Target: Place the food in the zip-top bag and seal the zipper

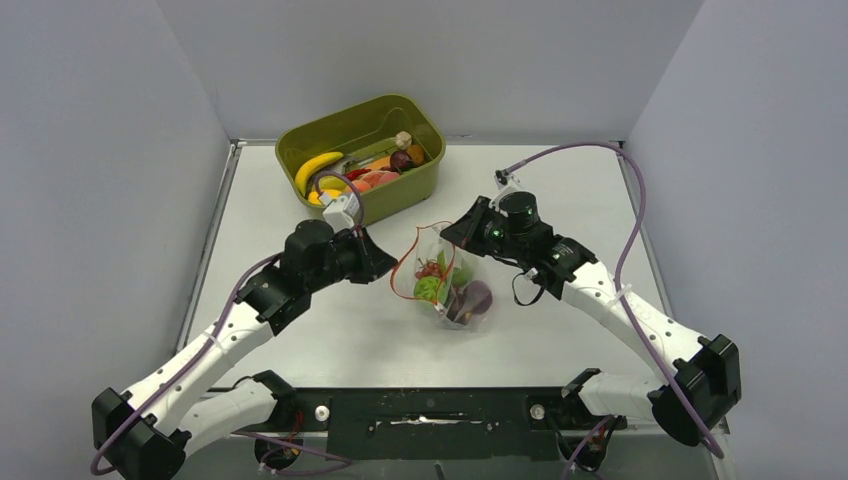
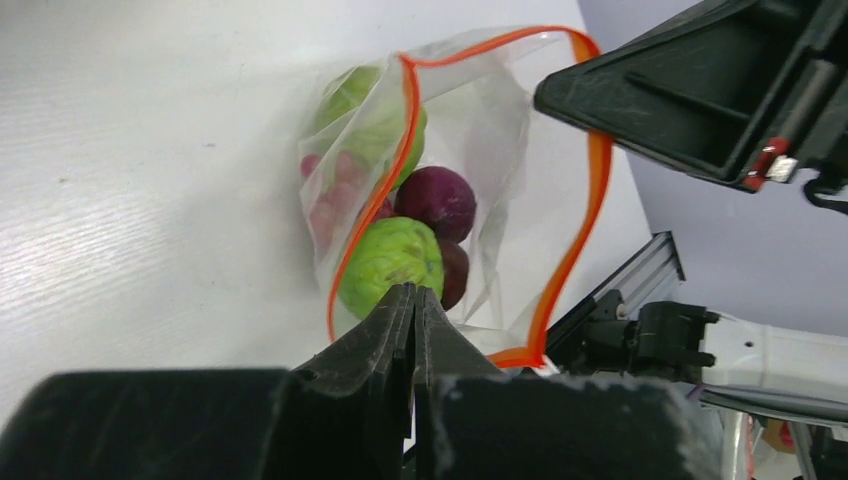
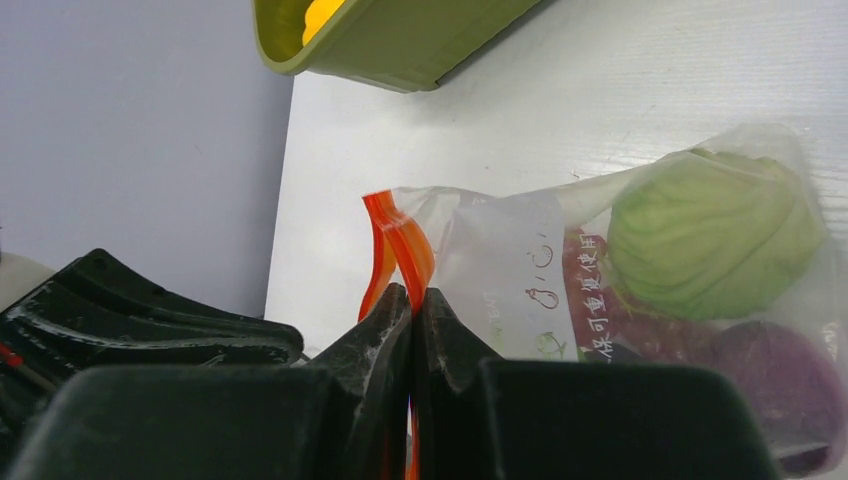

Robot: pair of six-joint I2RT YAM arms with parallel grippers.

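A clear zip top bag [image 1: 465, 315] with an orange-red zipper stands open on the table, holding cabbage [image 2: 385, 262], red round items and purple produce [image 2: 436, 200]. My right gripper is shut on the orange zipper edge at the bag's top. My left gripper is shut at the near side of the bag opening, facing into it, with nothing visible between its fingers; in the top view it is just left of the bag.
A green bin [image 1: 430, 175] with banana, garlic and other food stands at the back left. The table [image 1: 585, 190] is clear at the back right and front.
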